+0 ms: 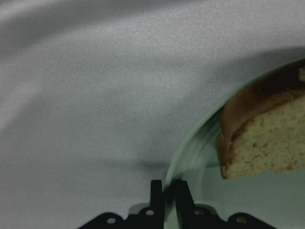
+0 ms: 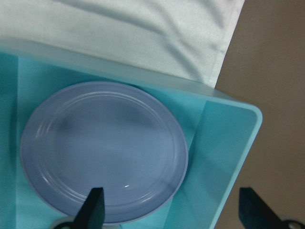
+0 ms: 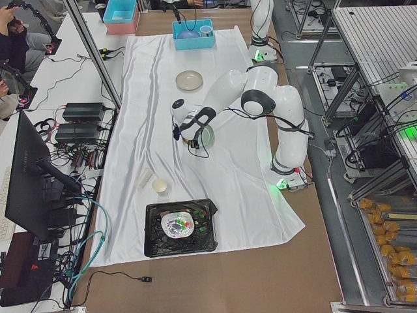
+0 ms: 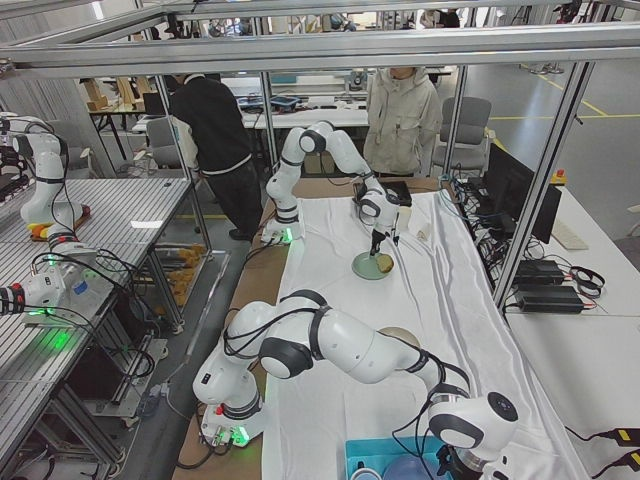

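Observation:
A green plate (image 3: 208,137) lies on the white cloth with a piece of cake or bread (image 1: 267,133) on it, brown crust and pale inside, seen large in the left wrist view. My left gripper is at the plate's rim beside the piece, its fingers close together with the rim between them. My right gripper is open over a turquoise bin (image 2: 224,143) that holds a blue plate (image 2: 105,148) and, in the camera left view, a white cup (image 3: 206,30).
A beige plate (image 3: 189,80) lies mid-cloth. A cream cup (image 3: 159,185), a pale strip (image 3: 144,178) and a black tray (image 3: 153,235) with a white dish (image 3: 178,224) are at the near end. The cloth's left side is fairly clear.

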